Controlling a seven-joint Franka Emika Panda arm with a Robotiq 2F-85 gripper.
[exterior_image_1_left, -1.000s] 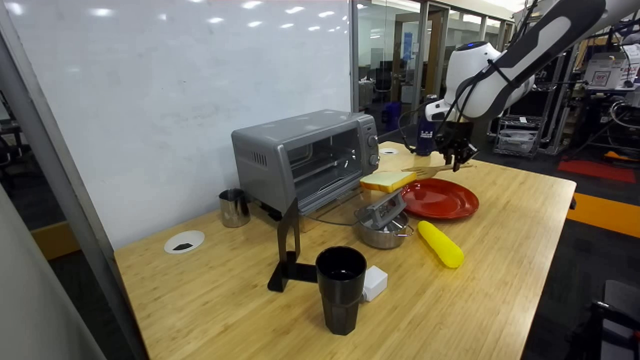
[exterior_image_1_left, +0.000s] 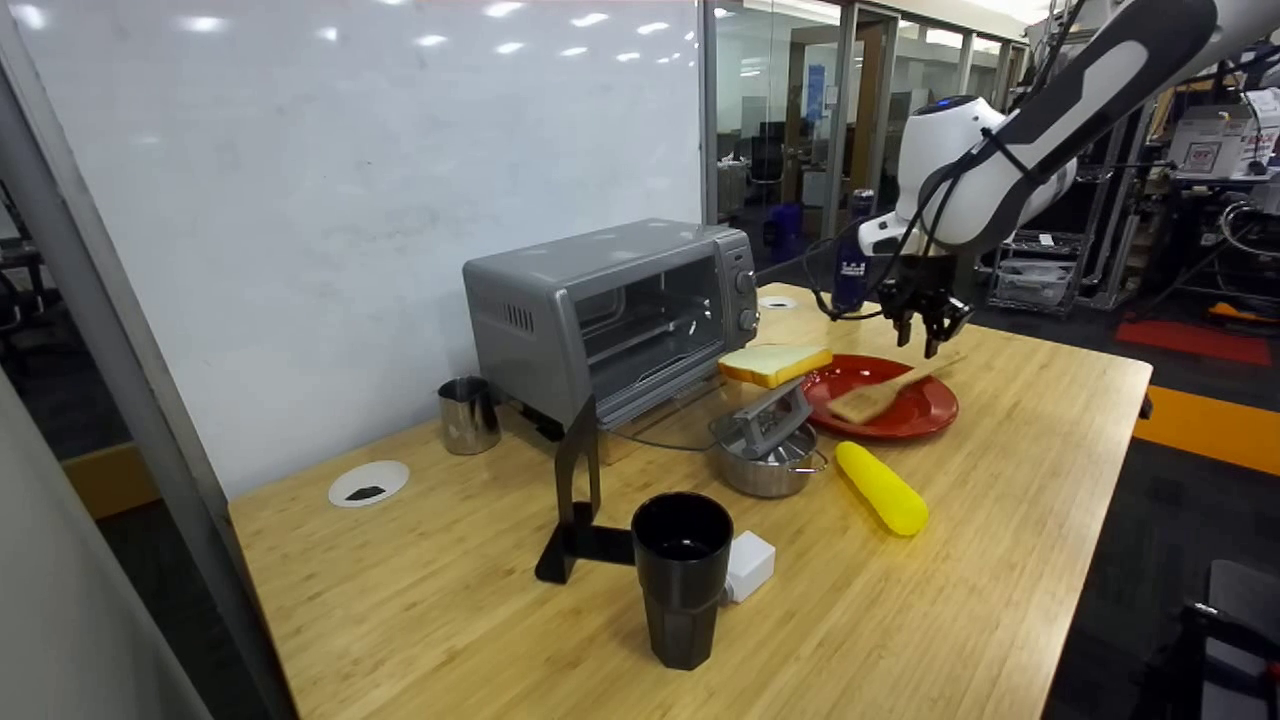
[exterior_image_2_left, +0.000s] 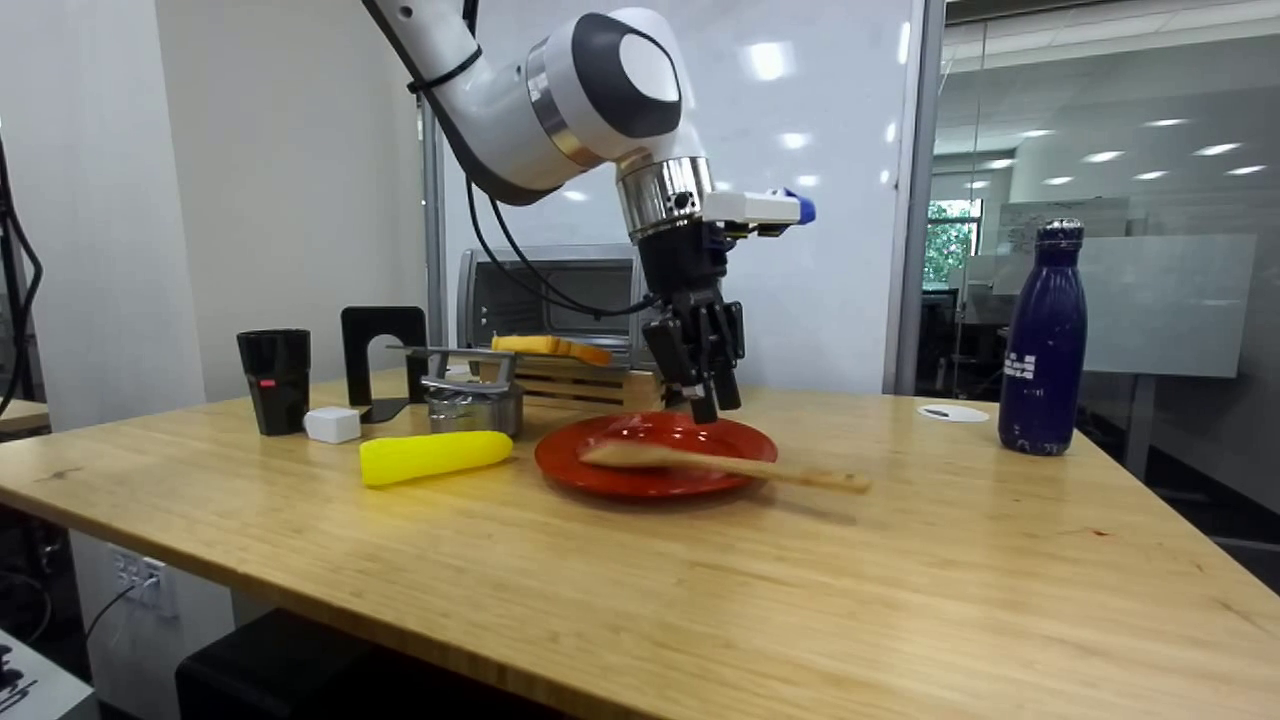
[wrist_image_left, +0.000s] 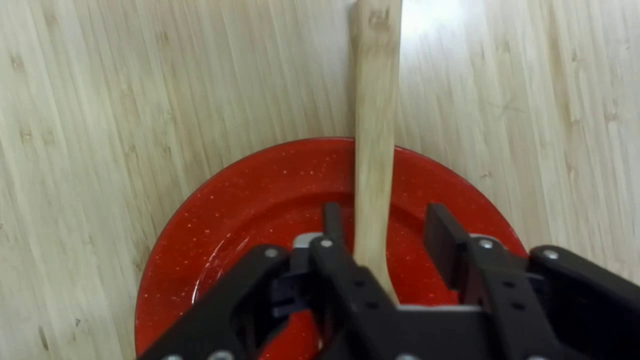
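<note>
A wooden spatula (exterior_image_2_left: 732, 464) lies across the red plate (exterior_image_2_left: 576, 481), its broad head (exterior_image_1_left: 859, 404) over the dish and its handle reaching out past the rim. Just above it hangs my gripper (exterior_image_2_left: 716, 409), open. In the wrist view the two fingers (wrist_image_left: 444, 243) stand apart on either side of the wooden handle (wrist_image_left: 373, 180), seen from above, with a gap to each side. Whether the handle end touches the table is hard to tell; it looks slightly raised.
A metal pot (exterior_image_1_left: 768, 466) and a yellow cylindrical object (exterior_image_1_left: 882, 488) sit close to the plate. Behind are the bread slice (exterior_image_1_left: 775, 365) and toaster oven (exterior_image_1_left: 528, 342). A blue bottle (exterior_image_2_left: 1044, 348) stands to one side. The front of the table is clear.
The spatula was in my gripper above the plate's far side; now it is out of the fingers and on the plate. The fingers have spread and the gripper has shifted slightly.
</note>
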